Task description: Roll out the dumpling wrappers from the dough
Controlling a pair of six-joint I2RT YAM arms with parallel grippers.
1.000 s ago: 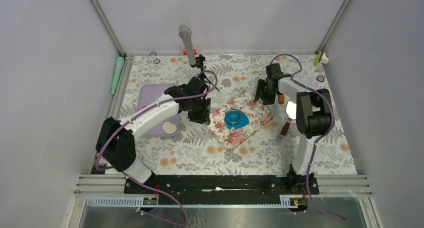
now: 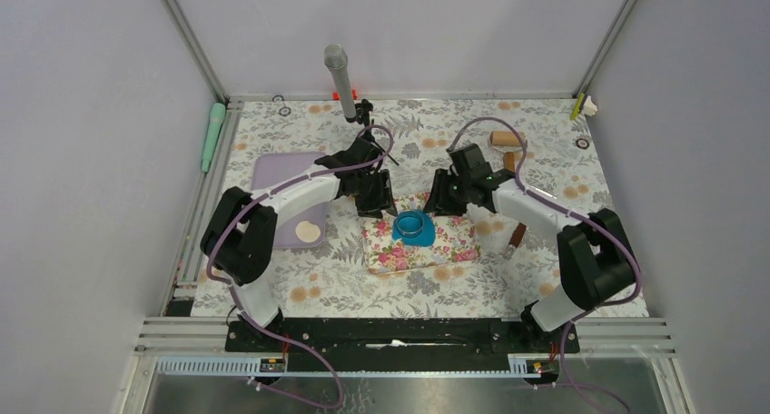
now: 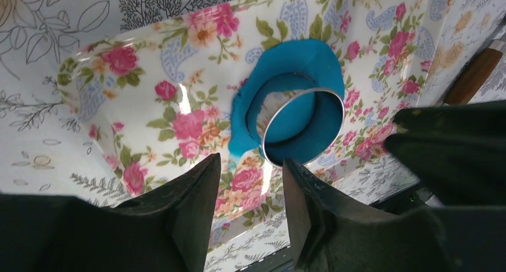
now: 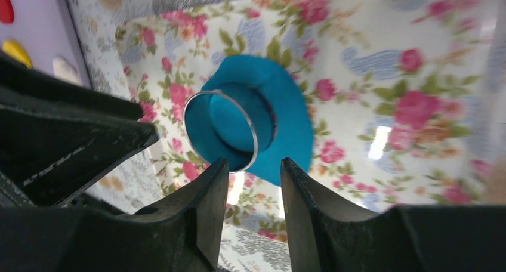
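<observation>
A round metal cutter ring [image 2: 409, 216] stands on a blue piece [image 2: 424, 237] on the floral board [image 2: 381, 255], in the middle of the table. My left gripper [image 2: 376, 205] hangs over the board just left of the ring, open and empty; in the left wrist view its fingertips [image 3: 209, 170] are below the ring. My right gripper [image 2: 438, 205] is just right of the ring, open and empty, its fingertips [image 4: 286, 170] near the ring's rim in the right wrist view. A pale round wrapper [image 2: 308, 231] lies on the purple tray [image 2: 277, 169] at the left.
A wooden rolling pin [image 2: 506, 138] lies at the back right, with a wooden-handled tool [image 2: 518, 235] right of the board. A stand with a grey cylinder [image 2: 338, 73] is at the back. The front table strip is clear.
My right gripper has moved left and forward to the ring. The board turned straighter and shifted left earlier in the span. My left gripper has moved slightly right.
</observation>
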